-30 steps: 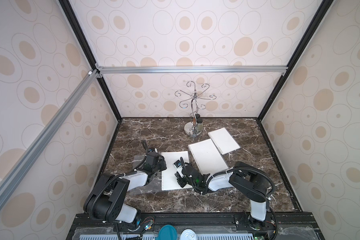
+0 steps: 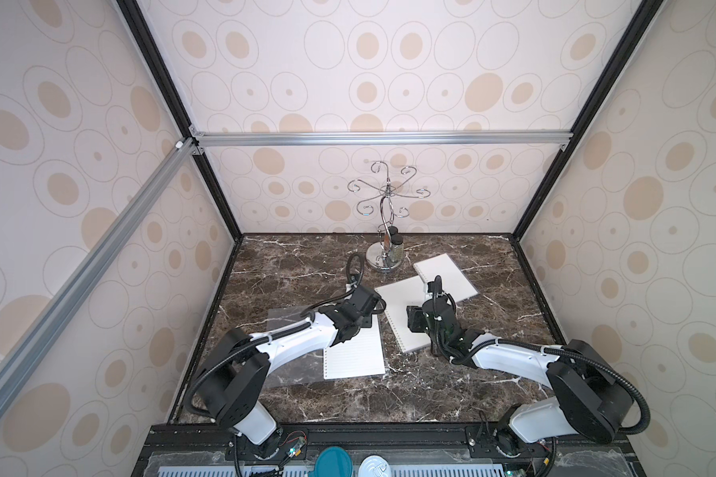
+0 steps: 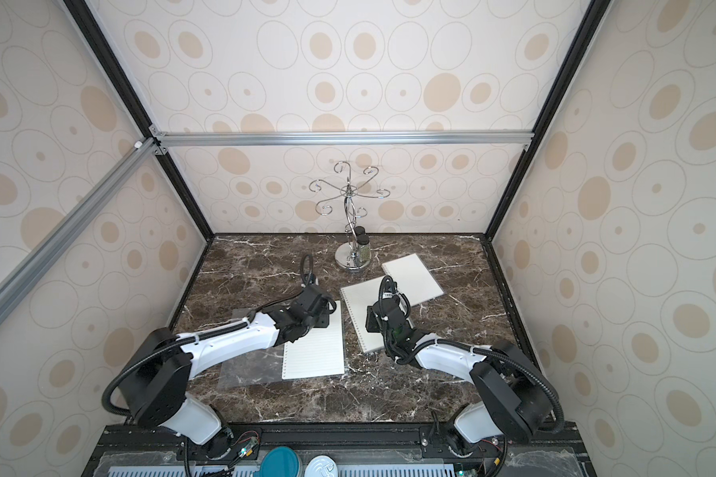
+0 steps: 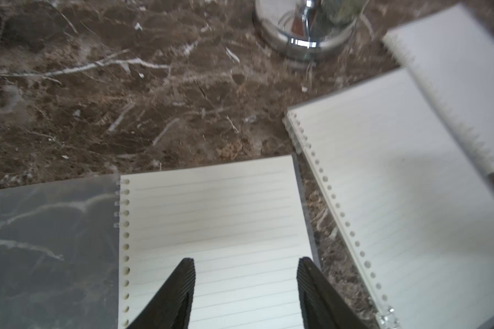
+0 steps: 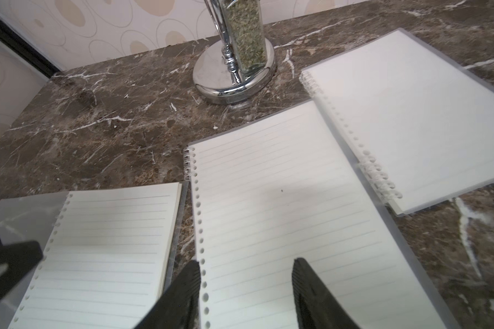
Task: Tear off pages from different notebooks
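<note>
Three notebooks lie open on the dark marble table. Leftmost is a small lined one (image 4: pixel 214 219), its clear cover (image 4: pixel 33 241) folded out to the left; holes run down the page's left edge. Right of it a larger lined notebook (image 5: pixel 280 208) lies tilted, with a ring binding on its left side. A third white notebook (image 5: pixel 417 120) sits farther back at the right, touching the middle one. My left gripper hovers over the left notebook, part open and empty. Above the middle notebook my right gripper is open with nothing between its fingers.
A chrome stand with curled arms (image 2: pixel 386 194) and a jar of dried herbs (image 5: pixel 246 35) on its round base stands behind the notebooks. Bare table (image 2: pixel 286 266) shows at the back left. The two wrists are close together.
My left arm has swung right from the left notebook's bound edge to over its page. The right arm has moved from that page to the right and farther back, over the middle notebook.
</note>
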